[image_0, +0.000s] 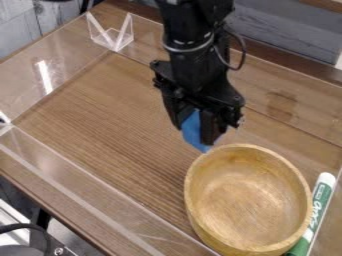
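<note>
My black gripper (198, 107) is over the middle of the wooden surface, shut on a blue object (201, 130) that hangs beneath it, partly hidden by the gripper body. Just below and to the right is a tan oval bowl (247, 200), empty, with the blue object above and behind its far rim.
A green-and-white tube (315, 215) lies right of the bowl. A clear plastic piece (111, 35) stands at the back left. The left and back of the wooden surface (94, 130) are mostly clear.
</note>
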